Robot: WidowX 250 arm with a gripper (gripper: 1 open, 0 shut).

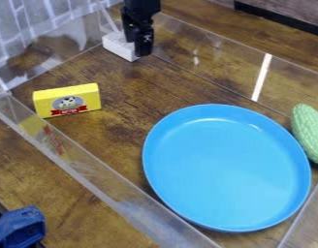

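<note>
My black gripper (140, 41) is at the top centre, pointing down beside a white block-like object (119, 46) near the back left of the clear-walled workspace. Its fingers are small and dark in this view; they look open, and whether they touch the white object is hard to tell.
A yellow box (67, 99) lies at the left, a large blue plate (224, 167) at the front right, and a green corn-like object (308, 134) at the right edge. The wooden middle is clear. Transparent walls surround the area; a blue item (16, 229) is outside at bottom left.
</note>
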